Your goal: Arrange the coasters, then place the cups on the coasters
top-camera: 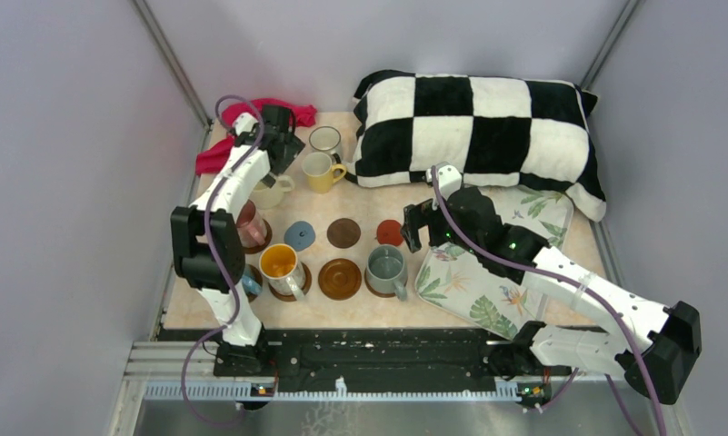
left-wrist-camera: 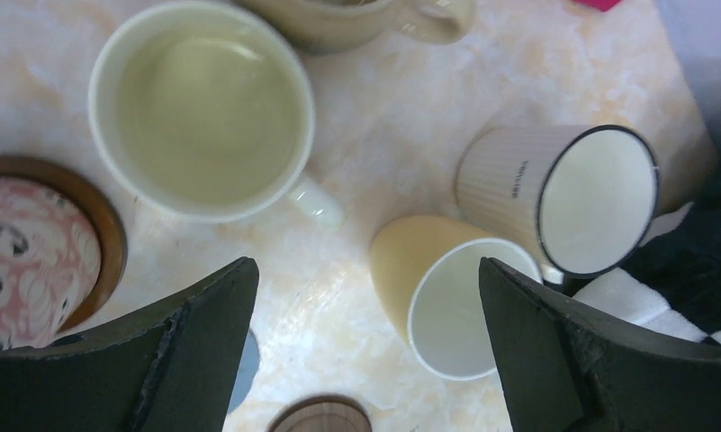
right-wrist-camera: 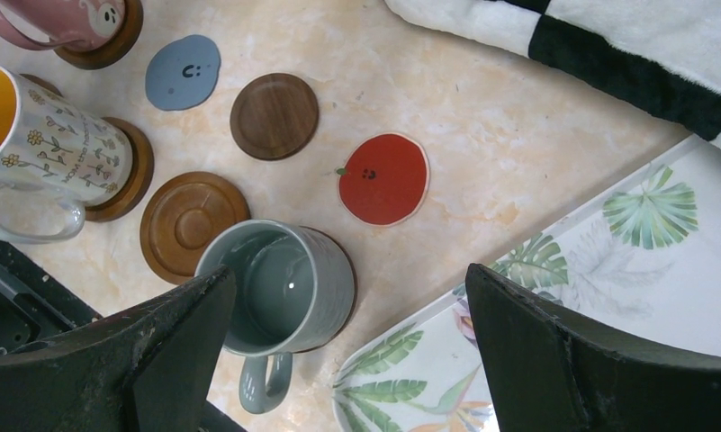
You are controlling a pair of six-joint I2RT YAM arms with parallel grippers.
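My left gripper (top-camera: 288, 162) is open over the far left of the table, its fingers empty. Below it in the left wrist view are a pale cream cup (left-wrist-camera: 203, 117), a yellow cup (left-wrist-camera: 410, 256) close to the right finger, and a white dark-rimmed cup (left-wrist-camera: 509, 180). At the top edge a tan cup (left-wrist-camera: 338, 22) is partly cut off. My right gripper (top-camera: 415, 231) hangs open near the red coaster (right-wrist-camera: 388, 180), holding nothing. Other coasters are the blue one (right-wrist-camera: 181, 72), the dark brown one (right-wrist-camera: 275, 117) and the round wooden one (right-wrist-camera: 190, 220).
A grey cup (top-camera: 386, 268), a flowered cup (top-camera: 281, 266) and a pink cup (top-camera: 250, 225) stand on coasters. A checkered pillow (top-camera: 473, 127) lies at the back, a leaf-patterned tray (top-camera: 469, 291) at the right and a red cloth (top-camera: 213, 158) at far left.
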